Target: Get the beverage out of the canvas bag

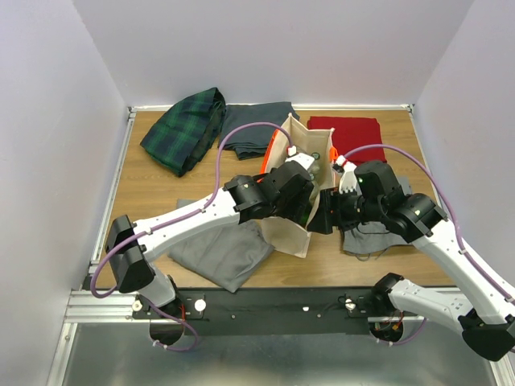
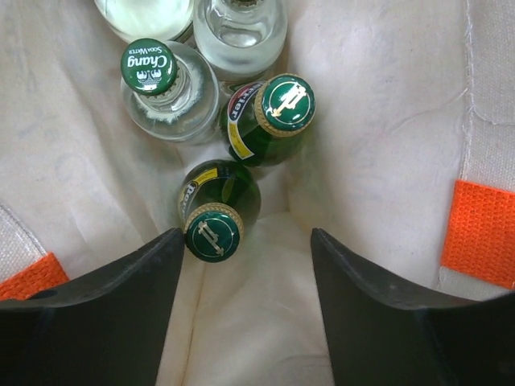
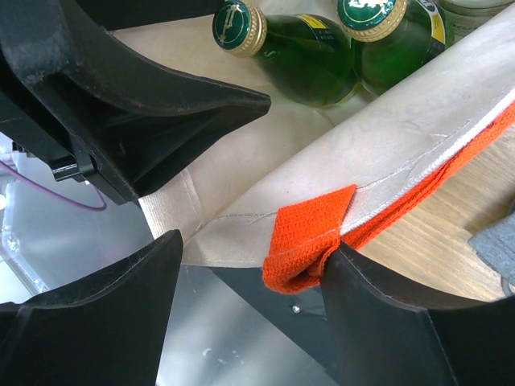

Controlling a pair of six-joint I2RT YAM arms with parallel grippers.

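Observation:
The canvas bag [image 1: 283, 233] stands open in the middle of the table, cream with orange handle straps. My left gripper is open above its inside. One green bottle [image 2: 221, 193] has its cap [image 2: 212, 236] beside the tip of the left-hand finger, partly within the gap. A second green bottle [image 2: 269, 121] and several clear bottles [image 2: 169, 92] stand farther in. At the bag's right side, my right gripper is open, with the bag's rim and an orange strap [image 3: 306, 229] between its fingers; the strap touches the right-hand finger.
Folded cloths lie around the bag: plaid green [image 1: 185, 133], dark grey [image 1: 257, 125], red [image 1: 350, 137] and grey [image 1: 221, 249]. Bare table [image 1: 145, 193] shows at the left. Both grippers are close together over the bag.

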